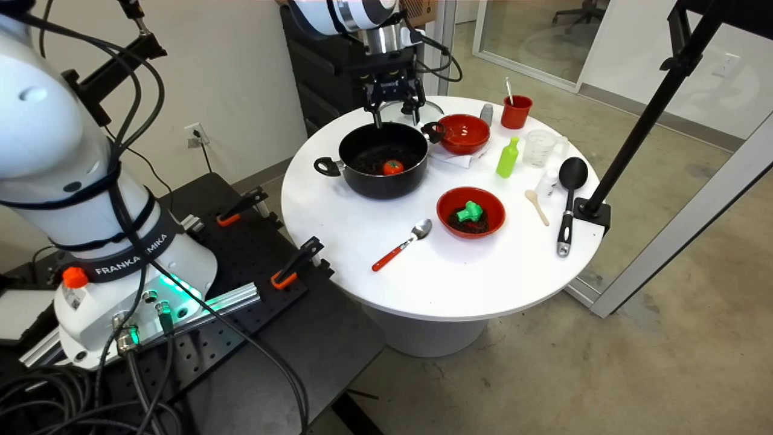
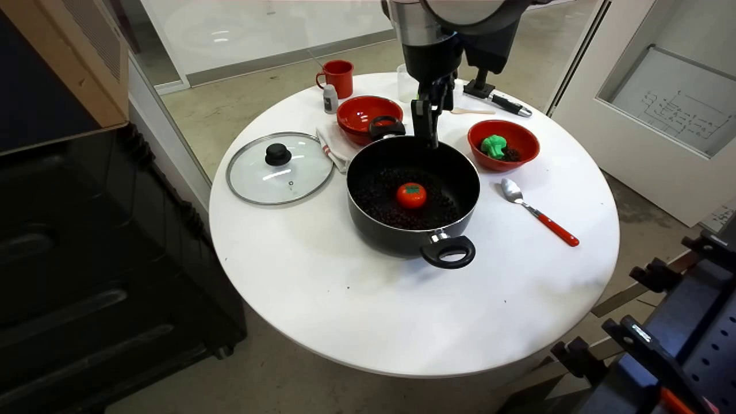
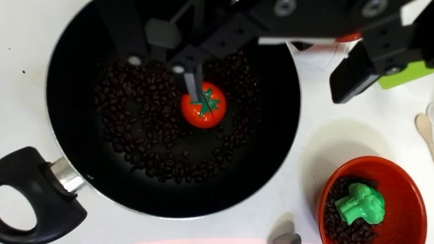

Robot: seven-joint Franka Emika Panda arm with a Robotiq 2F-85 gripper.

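Observation:
A black pot [image 2: 383, 238] stands on the white table, with dark beans [image 3: 158, 114] spread over its floor. Among them sits a red tomato [image 3: 213, 116] with a green leafy top. My gripper [image 1: 396, 118] is over the pot's far side, open, with nothing held. In the wrist view one finger [image 3: 192, 83] overlaps the tomato's top; whether they touch is unclear. The other finger [image 3: 354, 77] appears beyond the pot's rim in that view. A red bowl [image 1: 496, 221] beside the pot holds a green broccoli piece [image 3: 362, 205] and some beans.
The glass lid [image 2: 252, 172] lies flat next to the pot. Stacked red bowls [image 2: 369, 110], a red mug [image 2: 338, 79] and a green bottle [image 1: 508, 158] stand at the far side. A red-handled spoon [image 1: 395, 254] rests near the front. Much of the front table is bare.

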